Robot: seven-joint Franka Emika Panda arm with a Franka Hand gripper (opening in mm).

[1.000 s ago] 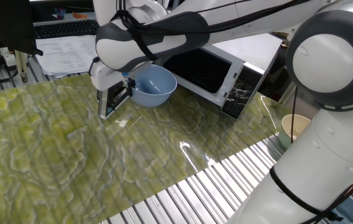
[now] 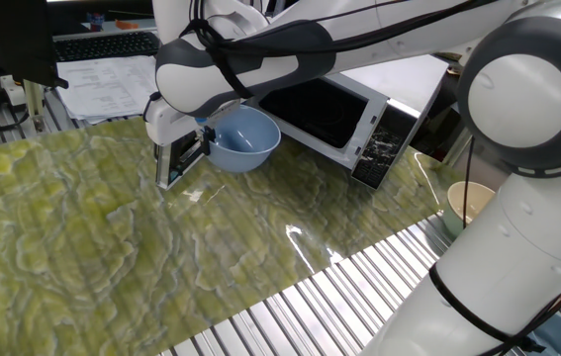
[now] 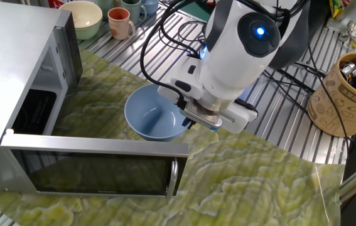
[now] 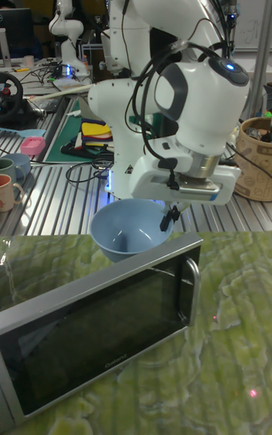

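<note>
A light blue bowl point(image 2: 244, 140) is upright outside the microwave point(image 3: 16, 47), between the cavity and the swung-open door point(image 3: 96, 172). My gripper point(image 4: 170, 216) points down at the bowl's side, its dark fingertips close together at the rim in exterior view 3. From above, the gripper point(image 3: 188, 122) meets the bowl's rim on the side away from the cavity. Whether the fingers pinch the rim or only stand beside it cannot be made out. The door hides the bowl's lower front in exterior view 3. The visible part of the microwave cavity looks empty.
A green marbled mat point(image 2: 82, 237) lies under the scene, with a wide clear area. A pale bowl point(image 3: 82, 19) and an orange mug point(image 3: 120, 24) stand behind the microwave. A tan bucket point(image 3: 338, 94) of tools is on the opposite side. The door handle point(image 3: 174, 177) sticks out.
My arm has shifted very slightly to the right in exterior view 1. The bowl and the microwave look unmoved.
</note>
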